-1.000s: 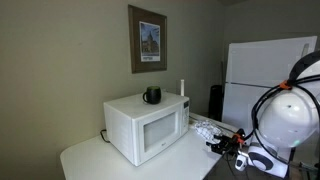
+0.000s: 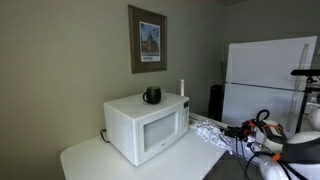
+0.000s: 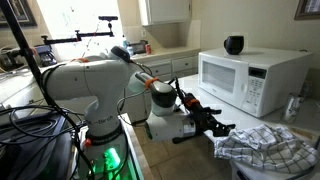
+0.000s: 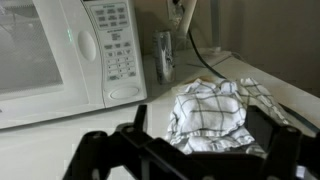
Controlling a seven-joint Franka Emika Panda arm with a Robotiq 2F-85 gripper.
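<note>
A white checked towel (image 4: 212,108) lies crumpled on the counter beside the microwave (image 4: 75,60), and in exterior view 2 the towel (image 3: 265,145) spreads near the counter's front edge. My gripper is open, its two dark fingers (image 4: 138,125) wide apart. Between and beyond them the towel shows, apparently not gripped. In exterior view 2 the gripper (image 3: 222,130) hangs near the towel's left side. Exterior view 1 shows the gripper (image 2: 238,131) by the towel (image 2: 208,130), partly screened by cables.
A dark mug (image 3: 234,45) stands on top of the microwave (image 3: 245,80). Behind the towel stands a metallic cylinder (image 4: 164,57), with a black cable (image 4: 205,62) nearby. The white counter (image 2: 190,158) is bare in front of the microwave.
In exterior view 1 the arm and gripper have moved rightward, away from the microwave's front. The microwave and mug have stayed put.
</note>
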